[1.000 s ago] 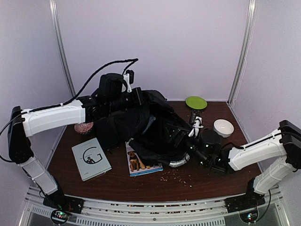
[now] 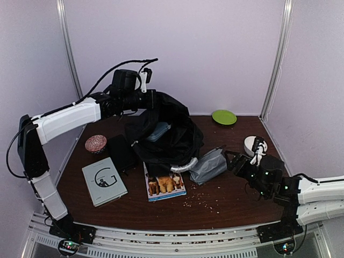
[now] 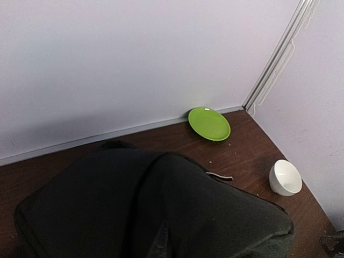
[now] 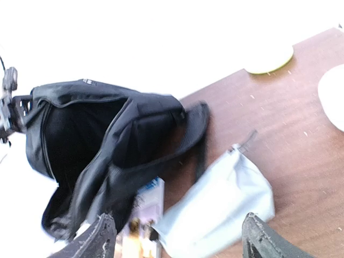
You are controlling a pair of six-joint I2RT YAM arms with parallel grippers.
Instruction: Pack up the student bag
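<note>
The black bag hangs raised in the top view, its mouth gaping toward the front right. My left gripper is shut on the cloth at its upper edge; dark fabric fills the bottom of the left wrist view. Inside the mouth shows a blue item. A grey pouch lies on the table right of the bag. My right gripper is open by the pouch's right end, nothing between its fingers. In the right wrist view, the pouch lies beyond those fingers, seemingly apart from them.
A grey book, a black item and a patterned bowl are at left. A magazine lies partly under the bag. A green plate and a white bowl stand at back right. The front right is clear apart from crumbs.
My right gripper has drawn back rightward from the bag's mouth and opened wider. The left gripper has risen with the bag, whose lower part swung left, uncovering the grey pouch.
</note>
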